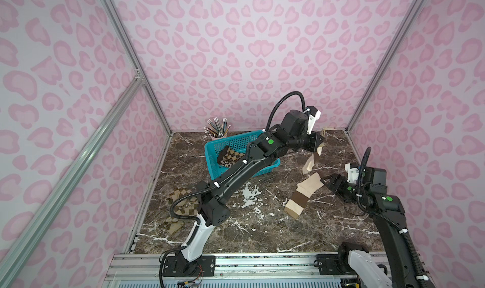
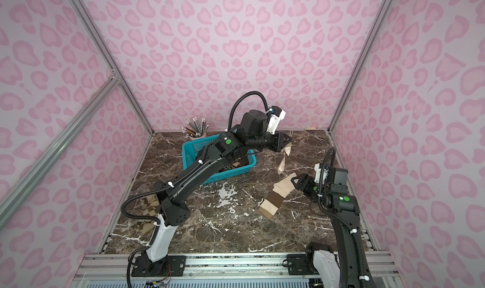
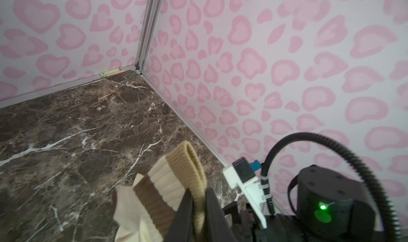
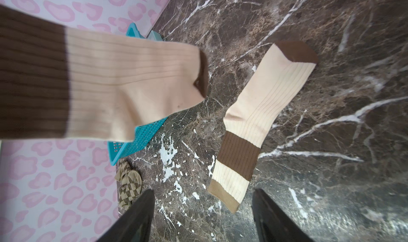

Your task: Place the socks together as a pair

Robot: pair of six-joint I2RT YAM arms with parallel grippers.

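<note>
My left gripper [image 1: 317, 142] is raised at the back right with a cream-and-brown ribbed sock [image 1: 310, 164] hanging from its fingers; in the left wrist view the sock [image 3: 170, 178] is pinched between the fingertips. The matching sock [image 2: 274, 197] lies stretched on the table in front, cream with a brown band and brown heel. My right gripper [image 1: 331, 183] stands open low at that sock's far right end; in the right wrist view the lying sock [image 4: 263, 110] is between and beyond its fingers, with the hanging sock close above.
A blue basket [image 1: 212, 151] holding checkered socks sits at the back centre-left, with a cup of pens [image 1: 218, 134] behind it. Checkered cloth [image 1: 177, 197] lies at the left, partly under my left arm. The right back of the table is clear.
</note>
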